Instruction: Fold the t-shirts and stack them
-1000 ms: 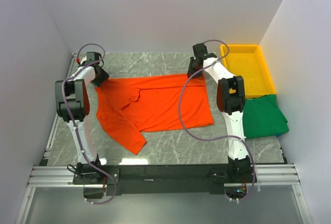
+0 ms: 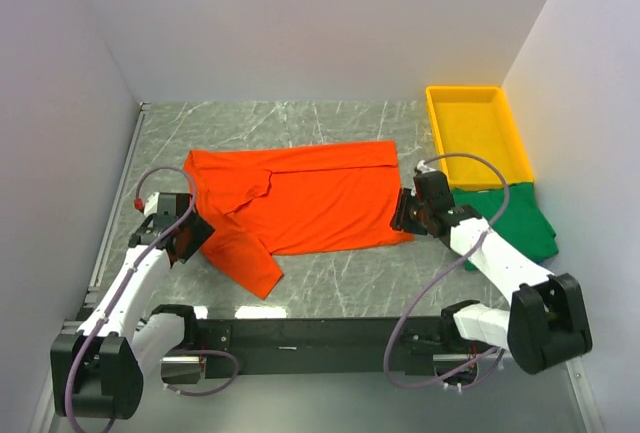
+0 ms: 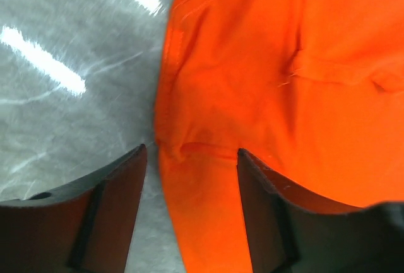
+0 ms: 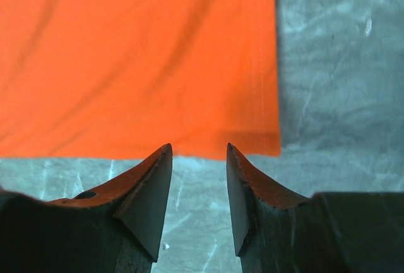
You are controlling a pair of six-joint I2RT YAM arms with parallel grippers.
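An orange t-shirt lies on the grey marbled table, a strip along its far edge folded over and one sleeve sticking out toward the near left. Over its left side hangs my left gripper; in the left wrist view the fingers stand apart above the cloth with nothing gripped. At the shirt's near right corner is my right gripper. Its fingers are parted, their tips by the shirt's near hem. A green folded cloth rests at the right, partly behind the right arm.
A yellow tray, empty inside, stands at the back right, beyond the green cloth. Bare table shows in front of the shirt and a narrow strip of it behind. Walls close in on the left, right and back.
Both arms have drawn back from the shirt's far edge toward its near side, the right one over to the near right corner. The shirt looks unchanged.
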